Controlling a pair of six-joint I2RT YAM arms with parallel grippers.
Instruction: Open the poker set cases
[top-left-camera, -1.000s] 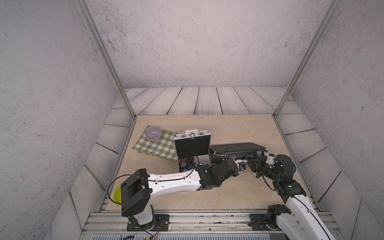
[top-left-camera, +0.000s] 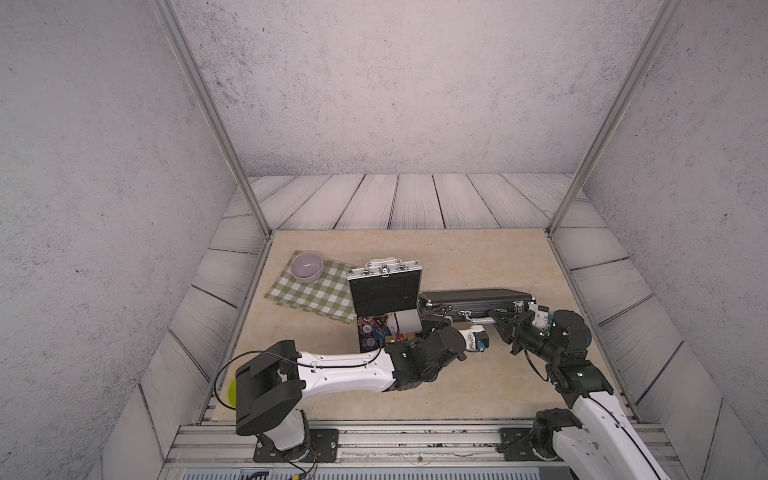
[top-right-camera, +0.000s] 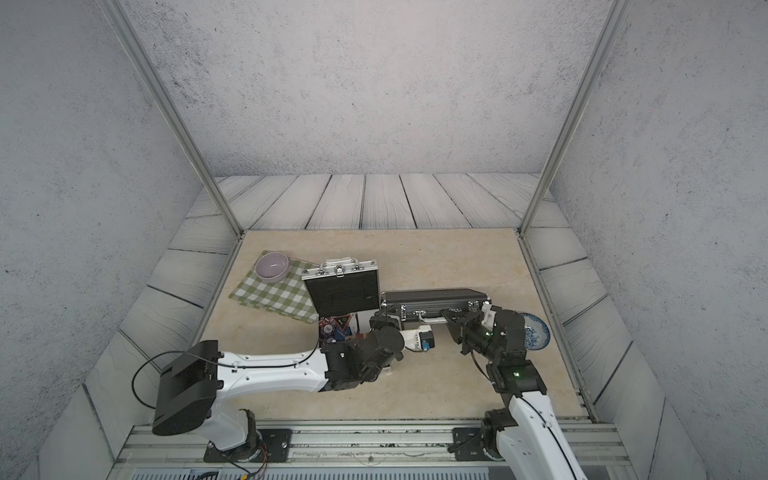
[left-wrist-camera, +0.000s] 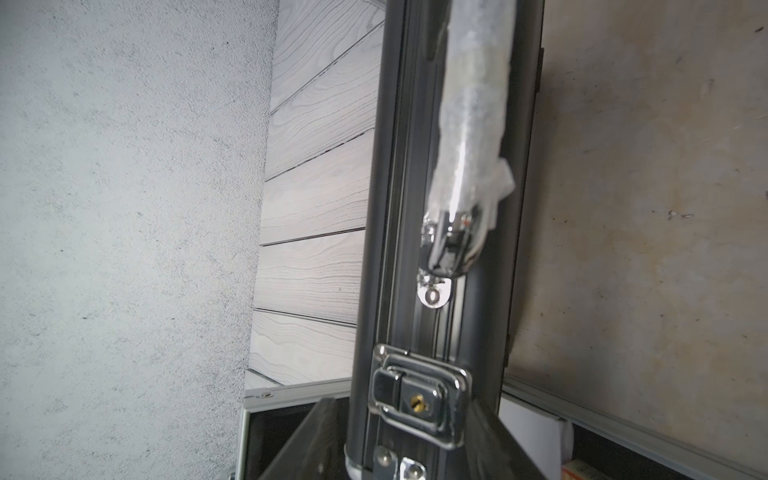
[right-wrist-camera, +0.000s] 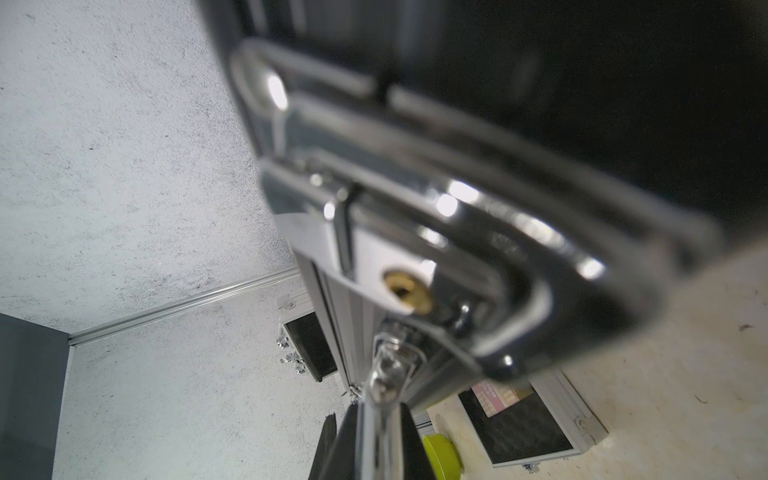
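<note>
The long dark case (top-left-camera: 476, 297) is closed, its latched front facing the arms. My right gripper is shut on the case's plastic-wrapped handle (right-wrist-camera: 384, 376); the right-hand latch (right-wrist-camera: 408, 280) looms large in that wrist view. In the left wrist view, the other latch (left-wrist-camera: 420, 396), with a brass keyhole, sits between the parted fingers of my left gripper. Whether those fingers touch the latch cannot be told. To the left, a smaller case (top-left-camera: 385, 293) stands open, lid upright, with colourful contents (top-left-camera: 373, 329) partly behind my left arm.
A lilac bowl (top-left-camera: 306, 266) rests on a green checked cloth (top-left-camera: 324, 294) at the back left. A blue patterned plate (top-right-camera: 537, 331) lies beyond my right wrist. Something yellow-green (top-left-camera: 232, 393) shows by the left arm's base. The table behind the dark case is clear.
My left gripper has shifted left along the front of the dark case, toward its left latch. The dark case's top looks slightly narrower from above. My right gripper has stayed at the handle.
</note>
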